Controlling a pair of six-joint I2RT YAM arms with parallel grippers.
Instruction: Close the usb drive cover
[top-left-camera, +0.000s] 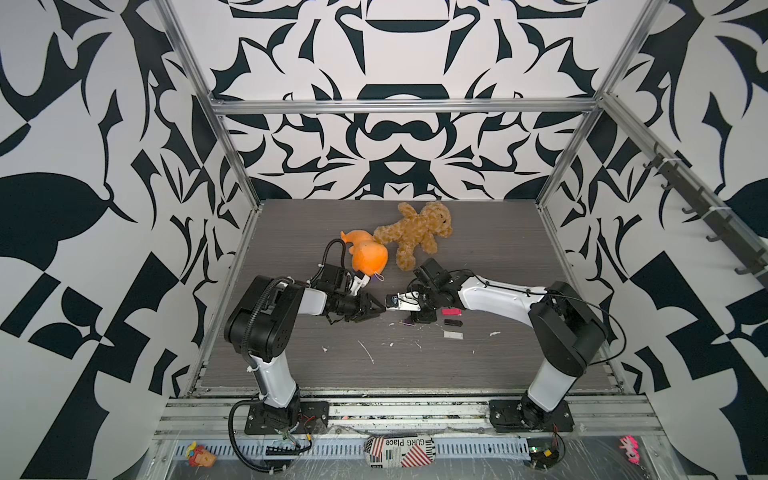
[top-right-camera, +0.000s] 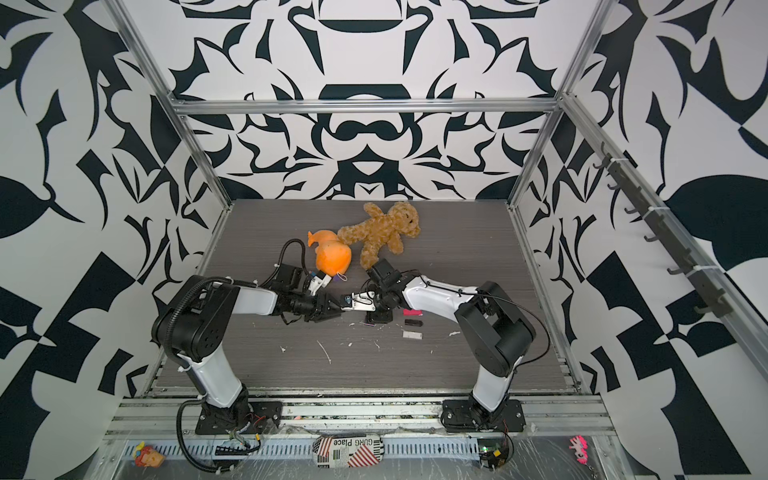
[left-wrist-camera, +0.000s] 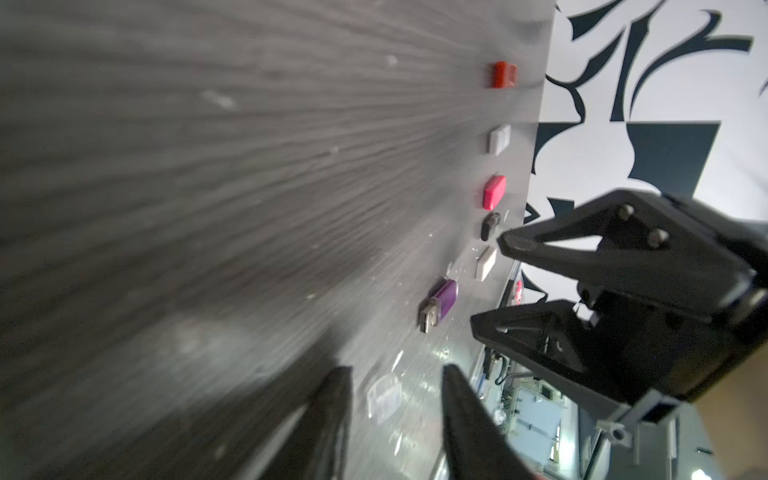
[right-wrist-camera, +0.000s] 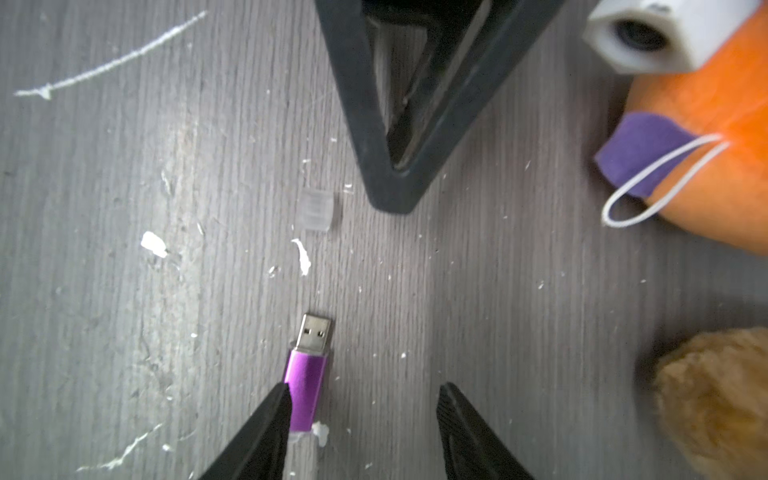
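In the right wrist view, the purple usb drive (right-wrist-camera: 305, 386) lies flat with its metal plug bare. A small clear cover (right-wrist-camera: 317, 209) lies on the table beyond the plug, apart from it. My right gripper is open above the table, its left finger overlapping the drive's edge in view. The left wrist view has my left gripper with its fingers parted and the clear cover (left-wrist-camera: 385, 398) beyond them, in line with the gap. The cover is not between the fingers in depth. Past it lies the purple drive (left-wrist-camera: 446, 299).
An orange plush (top-left-camera: 369, 257) and a brown teddy bear (top-left-camera: 416, 230) lie behind the grippers. Several other small drives, including a black one (top-left-camera: 453, 323) and a white one (top-left-camera: 453, 336), lie to the right. White scraps dot the table; its front is mostly clear.
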